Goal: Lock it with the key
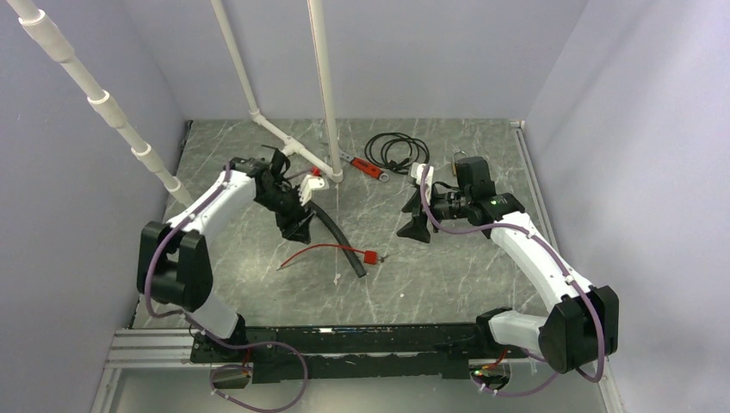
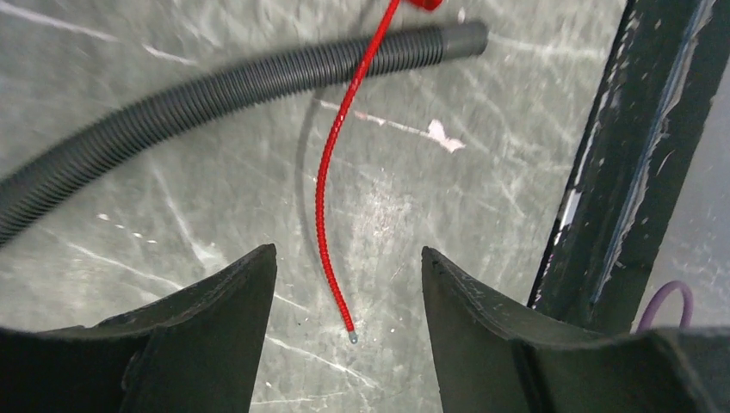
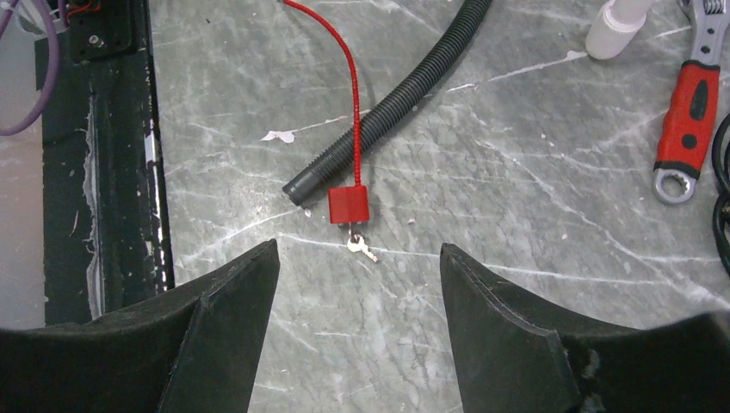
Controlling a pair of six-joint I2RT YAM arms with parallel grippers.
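A small red lock body (image 3: pixel 349 206) lies on the marbled surface, its long red cable (image 2: pixel 324 189) crossing a dark ribbed hose. At the end of the lock opposite the cable are small silver keys (image 3: pixel 361 248); how deep one sits in the lock is too small to tell. My left gripper is open above the cable's free metal-tipped end (image 2: pixel 353 336), which shows between its fingers, untouched. To the right of the lock, my right gripper (image 1: pixel 403 220) has its fingers apart and empty; in its wrist view the keys appear between the fingertips, some way beyond them.
The ribbed hose (image 1: pixel 337 234) lies under the cable. Behind are white pipes (image 1: pixel 325 95), a red-handled wrench (image 1: pixel 368 167), a coiled black cable (image 1: pixel 396 153) and a padlock (image 1: pixel 459 158). The front middle of the surface is clear.
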